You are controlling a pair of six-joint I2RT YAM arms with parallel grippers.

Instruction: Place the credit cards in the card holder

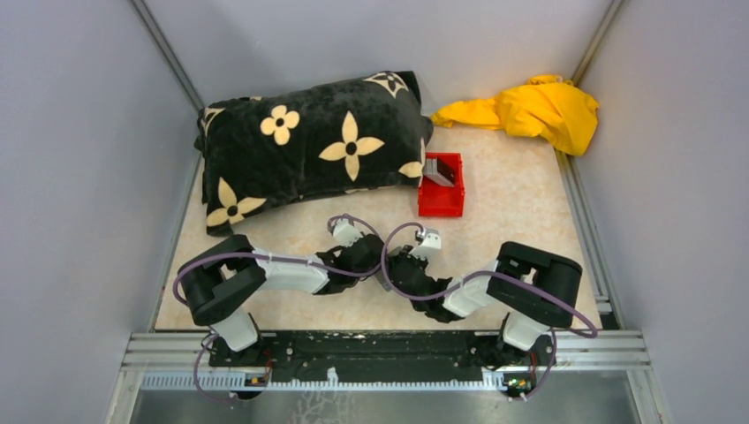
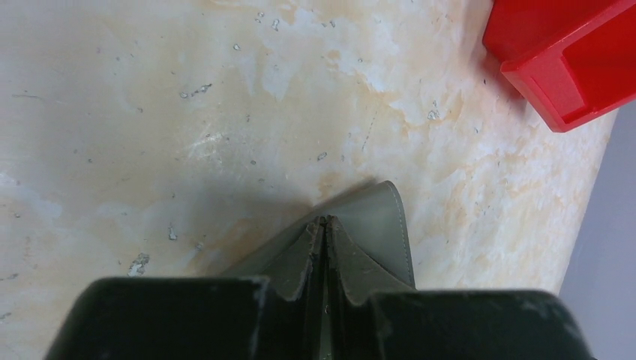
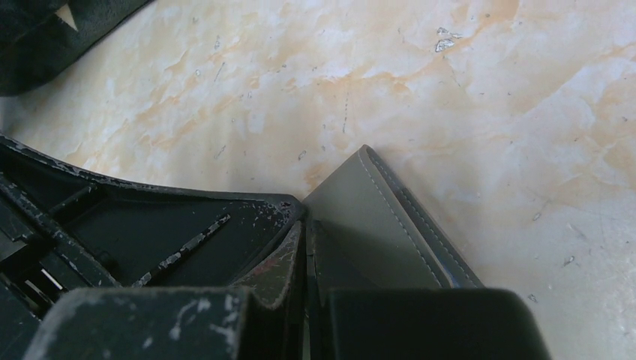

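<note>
The grey card holder (image 1: 383,279) lies at the middle front in the top view, mostly covered by my two grippers. Its stitched edge and corner (image 2: 384,217) show in the left wrist view, and a folded corner in the right. My left gripper is shut, fingertips over the holder. My right gripper is shut too, its tips at the holder's surface close to the other gripper. Whether a thin layer is pinched in either is hidden. Grey-and-dark flat items, perhaps the cards (image 1: 439,171), sit inside the red box (image 1: 442,212).
The box stands behind my right gripper. A black patterned pillow (image 1: 309,132) fills the back left, touching or overlapping the box's left edge. Yellow cloth (image 1: 548,115) lies at the back right. Bare table (image 1: 512,194) shows right of the box. The grippers are very close together.
</note>
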